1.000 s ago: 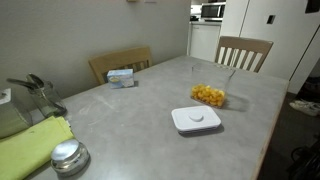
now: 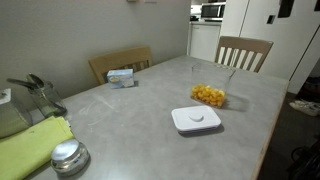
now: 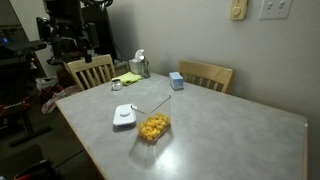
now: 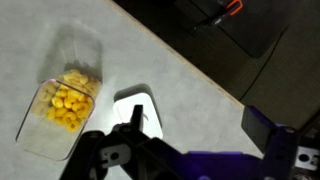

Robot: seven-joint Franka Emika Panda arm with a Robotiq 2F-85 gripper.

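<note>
A clear container (image 2: 224, 82) holding yellow pieces (image 2: 208, 95) stands on the grey table. Beside it lies a white lid (image 2: 196, 119) with a round knob-like centre, flat on the tabletop. In the wrist view the container (image 4: 48, 137) is at the left, and the lid (image 4: 146, 112) is partly covered by my gripper. The fingers are wide apart with nothing between them. My gripper is above the table, clear of both things. The arm (image 3: 62, 35) shows at the upper left of exterior view 2.
A silver round tin (image 2: 70, 157) and a yellow-green cloth (image 2: 32, 148) are at the near left, by a metal utensil holder (image 2: 46, 98). A blue-white box (image 2: 121, 78) stands near one edge. Wooden chairs (image 3: 206, 78) border the table. Much of the tabletop is bare.
The dark tip of my arm at the top right of exterior view 1 has shifted left, further into view. The container, lid and other table things have stayed put.
</note>
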